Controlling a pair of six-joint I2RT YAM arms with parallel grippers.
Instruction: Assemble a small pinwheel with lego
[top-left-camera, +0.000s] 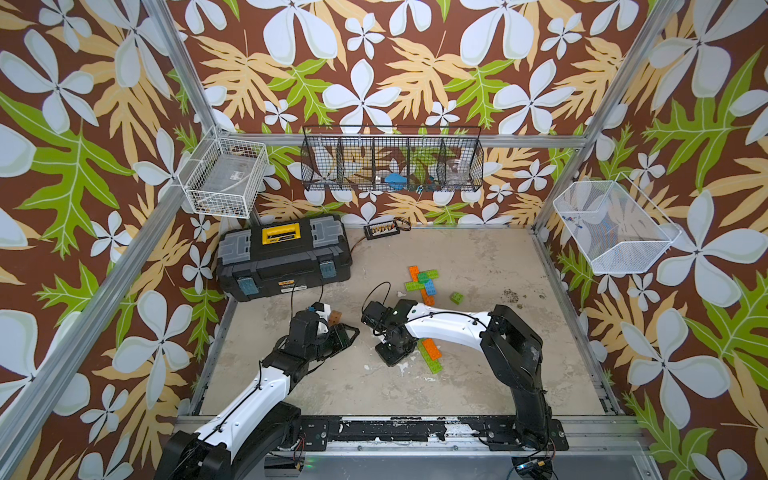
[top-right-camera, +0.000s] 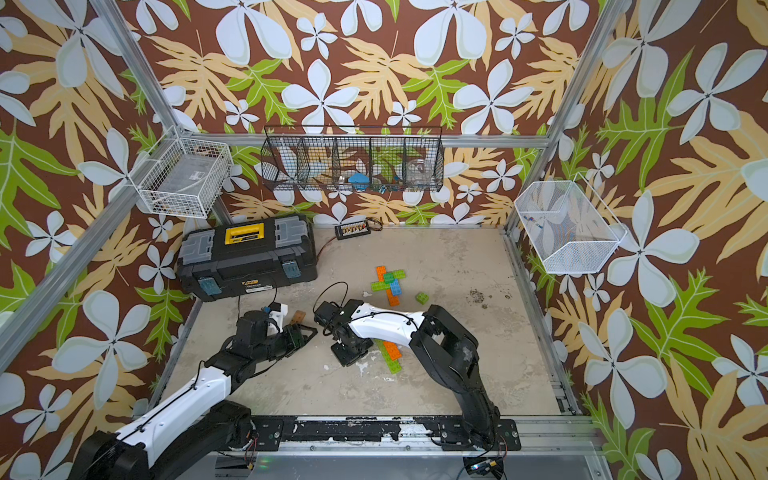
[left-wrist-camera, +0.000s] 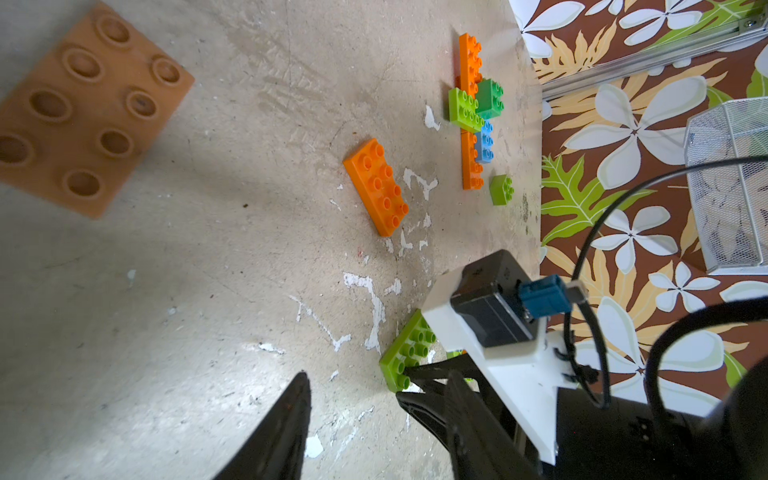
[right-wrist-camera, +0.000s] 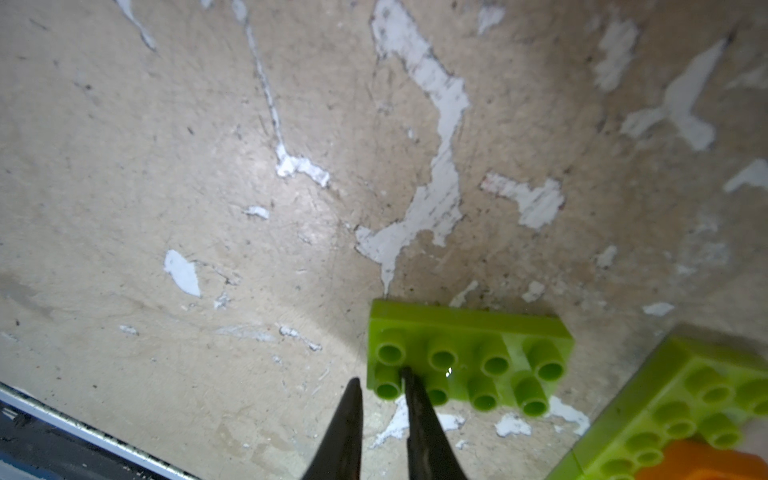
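In the left wrist view my left gripper hangs part open over bare table, apart from a brown brick (left-wrist-camera: 100, 104) and an orange brick (left-wrist-camera: 374, 184). My right gripper is low at a lime green 2x4 brick (right-wrist-camera: 468, 324), one finger dark against its near studs; whether it grips the brick is unclear. A green-and-orange assembly (right-wrist-camera: 664, 408) lies just right of it. Farther back are a cross-shaped assembly of orange, green and blue bricks (top-left-camera: 420, 281) and a small green brick (top-left-camera: 457, 297).
A black toolbox (top-left-camera: 284, 256) fills the back left, with a power strip (top-left-camera: 382, 229) beside it. Wire baskets (top-left-camera: 392, 160) hang on the frame. The table (top-left-camera: 560, 368) is clearest at the right.
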